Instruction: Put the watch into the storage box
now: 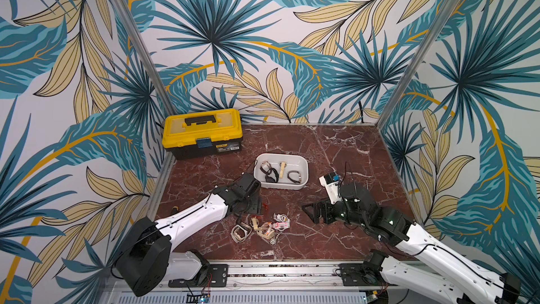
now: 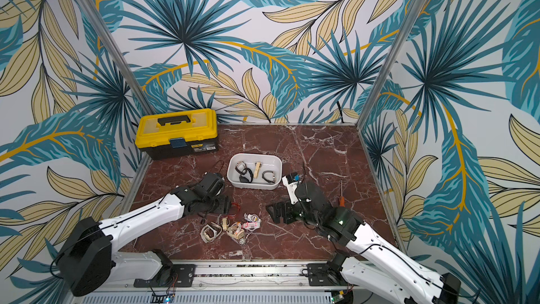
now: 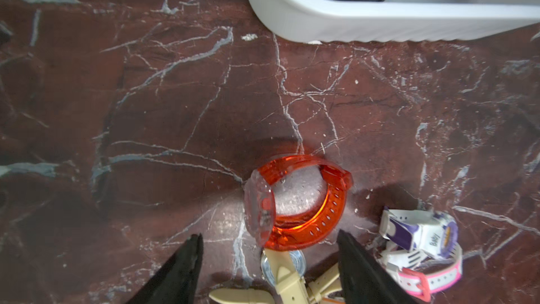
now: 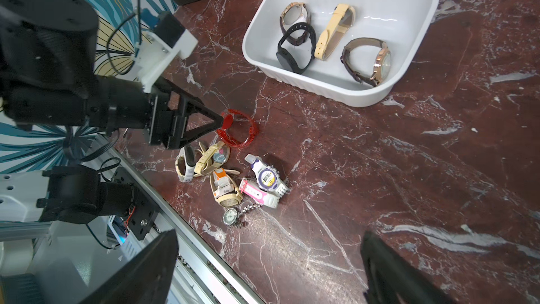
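A red watch [image 3: 303, 236] with a translucent band lies on the marble table just below the white storage box [image 4: 354, 93], which holds several watches. My left gripper hovers at this red watch, fingers apart on either side and below it, not holding it. More watches lie in a loose cluster nearer the front, among them a pink-banded one [image 4: 256, 191] and a purple-and-white one [image 4: 267, 177]. My right gripper [image 1: 312, 209] stands open and empty to the right of the cluster, below the box's right end.
A yellow-lidded toolbox [image 1: 202, 129] stands at the back left. An orange-handled screwdriver [image 2: 341, 201] lies at the right. The table's back right and middle right are mostly clear.
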